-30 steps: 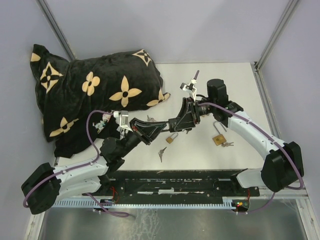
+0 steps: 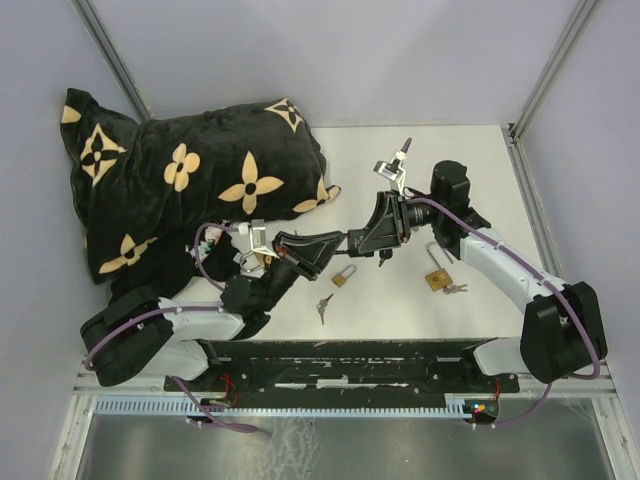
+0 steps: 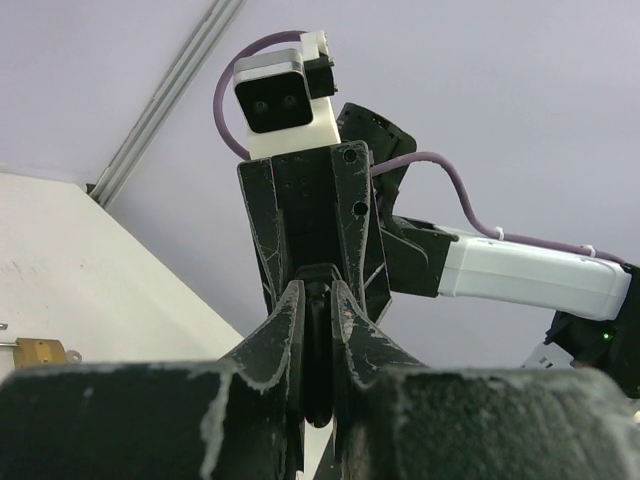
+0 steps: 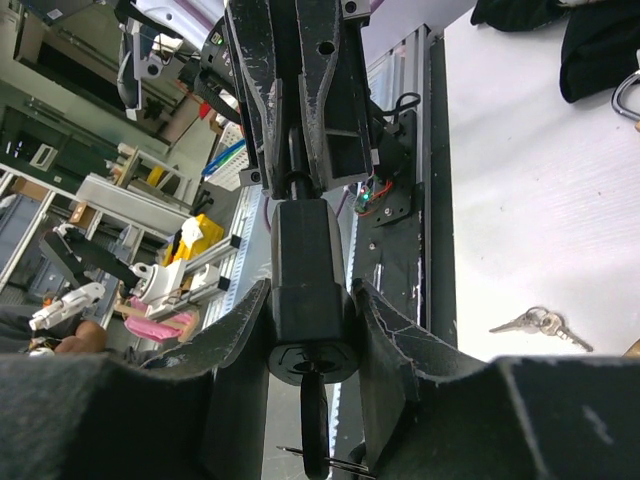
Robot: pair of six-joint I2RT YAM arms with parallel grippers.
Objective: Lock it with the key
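Note:
Above the table a black padlock [image 4: 305, 255] is held between the two grippers. My left gripper [image 2: 338, 238] is shut on its black shackle [image 3: 318, 350], which appears edge-on in the left wrist view. The padlock's body lies between the fingers of my right gripper, shut on it. At the body's near end a dark flat piece [image 4: 315, 425], seemingly a key head, sticks out with thin metal wire beside it. How deep it sits and whether the shackle is fully seated are hard to tell.
Loose keys [image 2: 323, 308] and a small brass padlock [image 2: 341, 277] lie below the grippers. A larger brass padlock [image 2: 438, 280] rests to the right with keys [image 2: 455, 289] beside it. A black patterned cloth [image 2: 210, 175] covers the back left; the back right is mostly bare.
Both grippers have shifted slightly right together, with the black padlock staying between them. The left arm's elbow has swung toward the back right.

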